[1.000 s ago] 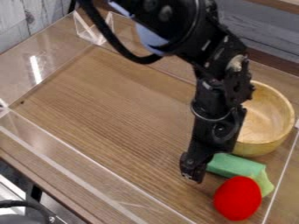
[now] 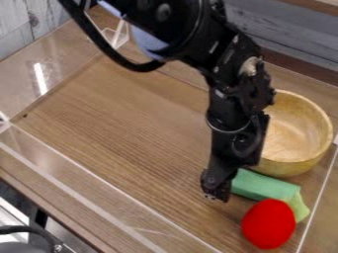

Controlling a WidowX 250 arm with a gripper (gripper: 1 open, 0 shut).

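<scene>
My black gripper (image 2: 219, 180) points down at the centre right, its fingertips just left of a green object (image 2: 270, 190) lying on the wooden table. I cannot tell how far apart the fingers are or whether anything is between them. A red oval object (image 2: 268, 223) lies below the green one, near the bottom right. A yellow bowl (image 2: 299, 128) stands behind the arm on the right, partly hidden by it.
The wooden table (image 2: 119, 148) is clear across the middle and left. A ledge runs along the back right, and dark cables show at the bottom left corner.
The arm and gripper have shifted very slightly to the left. The green object, red object and bowl look unmoved.
</scene>
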